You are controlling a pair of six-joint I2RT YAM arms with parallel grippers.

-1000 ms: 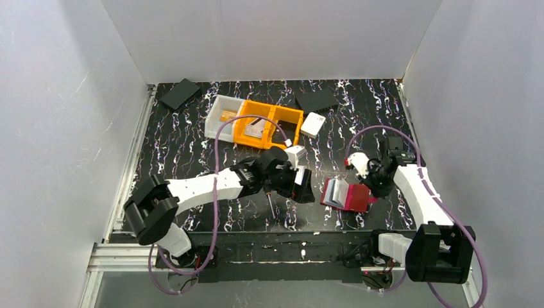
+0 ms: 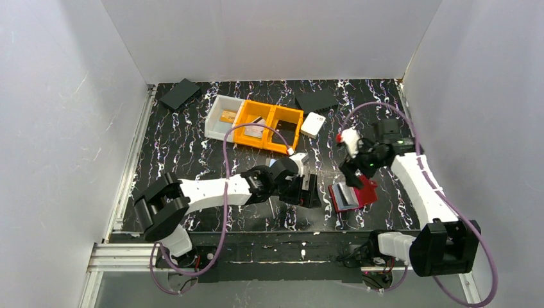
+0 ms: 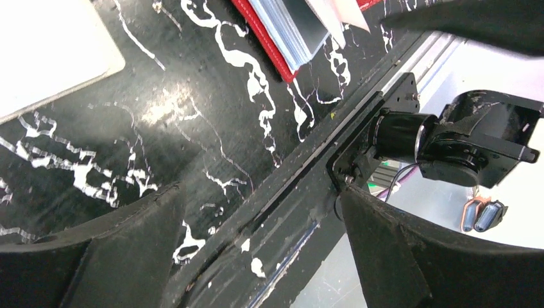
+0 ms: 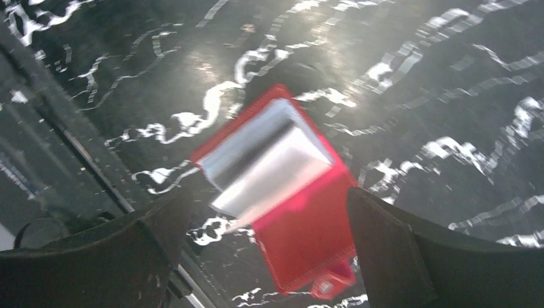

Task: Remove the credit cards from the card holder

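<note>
The red card holder (image 2: 363, 193) lies open on the marble table at the right front, with pale sleeves or cards (image 4: 269, 167) fanned on it and a red tab at one end. My right gripper (image 2: 356, 167) hovers above it, fingers apart, nothing between them, blurred in the top view. My left gripper (image 2: 303, 192) hangs just left of the holder, its fingers apart in the left wrist view, with bare table between them. Whether the fanned pieces are cards or sleeves is hard to tell.
Divided bins (image 2: 285, 111), one clear and two orange, stand at the back middle with cards inside. A white case (image 2: 313, 124) and dark slabs (image 2: 315, 100) lie nearby. A thin tool lies under the left arm. The front edge is close to the holder.
My right gripper has moved up and left over the card holder. The holder has shifted slightly right since a second ago. The left arm has shifted slightly.
</note>
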